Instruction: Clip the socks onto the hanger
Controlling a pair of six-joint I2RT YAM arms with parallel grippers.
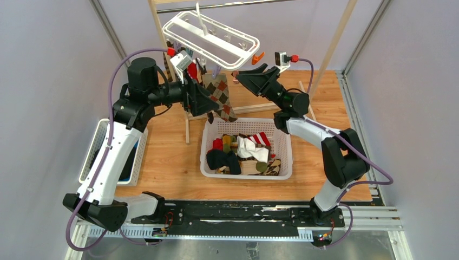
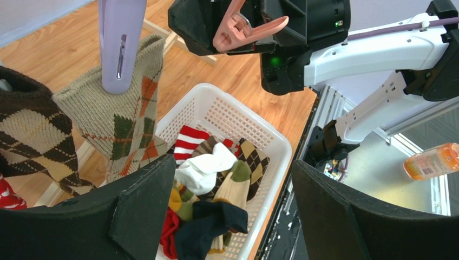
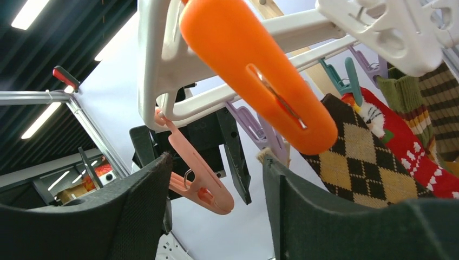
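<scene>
The white hanger (image 1: 211,39) hangs at the top, with a patterned sock (image 1: 219,95) below it. A purple clip (image 2: 116,49) holds that sock in the left wrist view. My left gripper (image 1: 212,105) is open beside the sock, nothing between its fingers. At the hanger's right end hangs a pink clip (image 3: 197,176), which appears in the gap between the parted fingers of my right gripper (image 1: 250,73). Whether they touch it cannot be told. An orange clip (image 3: 260,76) looms close above.
A white basket (image 1: 287,154) on the table holds a pile of loose socks (image 1: 246,154). Another white basket (image 1: 139,157) stands at left, behind the left arm. More socks, including a red one (image 3: 406,151), hang from the hanger. Table at right is bare.
</scene>
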